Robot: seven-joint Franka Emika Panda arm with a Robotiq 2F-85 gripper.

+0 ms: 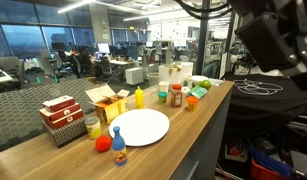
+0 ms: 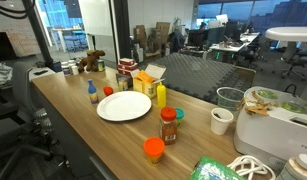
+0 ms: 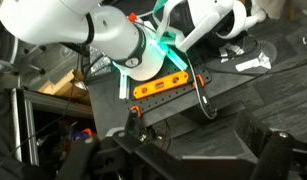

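Observation:
In the wrist view my gripper is open, its dark fingers apart at the bottom edge with only grey floor showing between them. None of the tabletop things appears in that view. On the wooden counter stand a white plate, a blue bottle, a red ball-like item and a yellow bottle. Farther along are a red-lidded jar, an orange cup, a green cup and a white cup. The plate looks empty.
Stacked red boxes, an opened carton and a small jar line the counter's back. A white appliance and a coiled white cable occupy the other end. Bare wood shows at the near left.

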